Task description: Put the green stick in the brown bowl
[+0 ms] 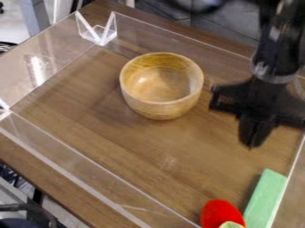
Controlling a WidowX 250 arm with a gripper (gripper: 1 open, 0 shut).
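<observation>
The green stick (pixel 265 201) lies on the table at the lower right, close to the clear side wall. Farther back and left of it, the round brown bowl (pixel 163 80) stands upright, and its visible inside is empty. My dark gripper (pixel 251 134) hangs blurred at the right, to the right of the bowl and well behind the stick. It touches neither of them. No object shows at its fingertips, though blur hides whether the fingers meet.
A red object with a pale green end (pixel 220 214) lies just left of the stick at the front edge. Low clear walls (pixel 89 183) border the wooden tabletop (pixel 131 151). Bare table stretches across the middle and left.
</observation>
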